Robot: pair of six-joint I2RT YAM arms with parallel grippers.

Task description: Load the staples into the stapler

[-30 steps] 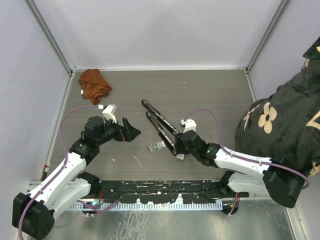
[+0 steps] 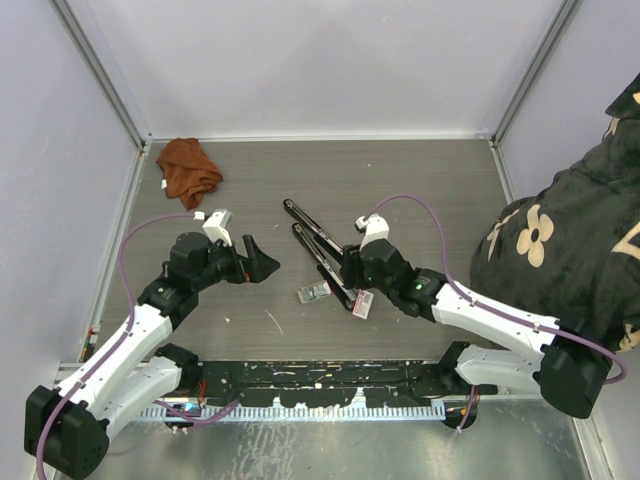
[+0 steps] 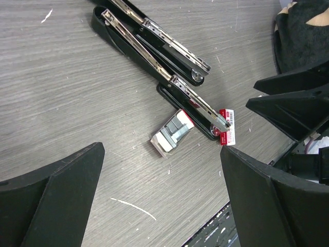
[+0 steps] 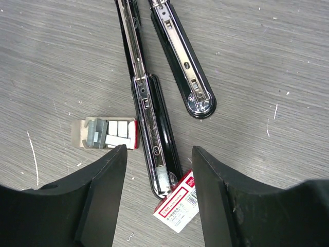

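Two long black staplers lie opened out on the grey table, side by side at a slant. In the right wrist view, the nearer stapler [image 4: 148,116] shows its metal channel, with a short silver piece [image 4: 162,178] near its front end. The other stapler [image 4: 185,62] lies to its right. An open staple box [image 4: 105,134] with silver strips sits left of the nearer stapler. A red and white box [image 4: 180,206] touches that stapler's tip. Over these, my right gripper is part open, nothing held. My left gripper [image 2: 264,260] hangs open and empty, left of the staplers.
A brown cloth [image 2: 188,172] lies at the back left. A dark flowered cushion [image 2: 560,240] fills the right side. Bare table stretches behind the staplers and between them and the cushion.
My right gripper has shifted slightly left and toward the back, uncovering more of the red and white box. The left arm and the staplers stay where they were.
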